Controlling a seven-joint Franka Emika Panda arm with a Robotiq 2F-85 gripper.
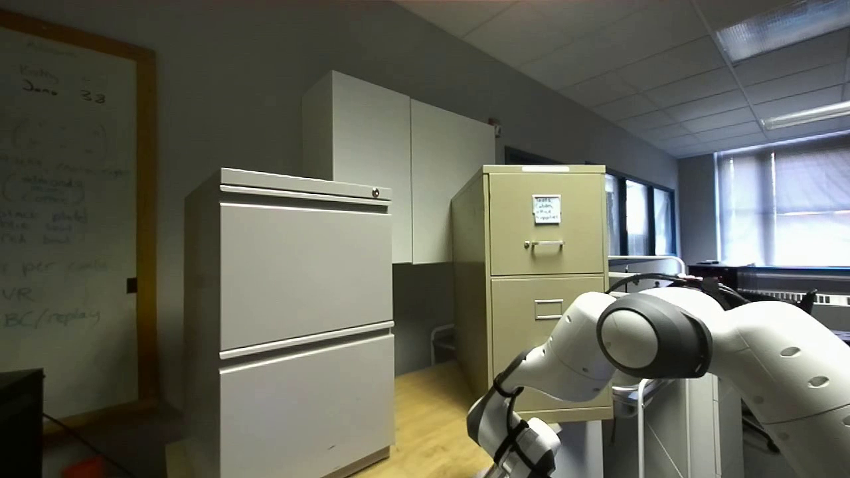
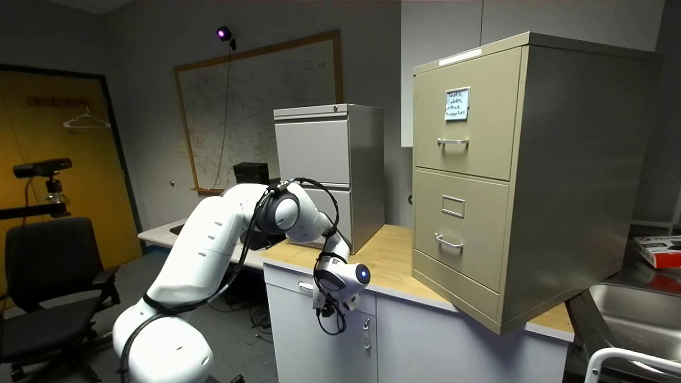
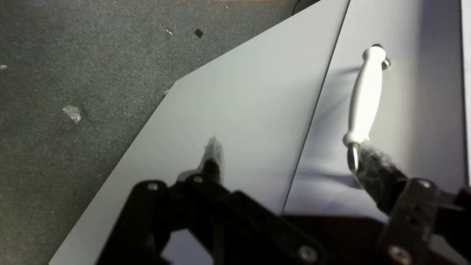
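Observation:
In the wrist view my gripper is open, its two fingers set wide apart against pale cabinet fronts. A white handle [image 3: 365, 95] with metal ends runs along the right-hand panel [image 3: 406, 119]. The right finger [image 3: 378, 174] overlaps the handle's near metal end; whether they touch I cannot tell. The left finger [image 3: 212, 154] lies over the neighbouring panel [image 3: 247, 110], across a dark seam. Nothing shows between the fingers. In exterior view 2 the wrist hangs before the cabinet's front edge, near a white drawer handle [image 2: 306, 288]; the fingers are hidden there.
A grey filing cabinet [image 2: 367, 172] and a tan one [image 2: 463, 204] stand on the wooden counter [image 2: 387, 255]. A lower door carries another handle [image 2: 366, 333]. Grey floor [image 3: 88, 145] lies open beside the cabinet. A cable loop [image 2: 333, 329] dangles at the wrist.

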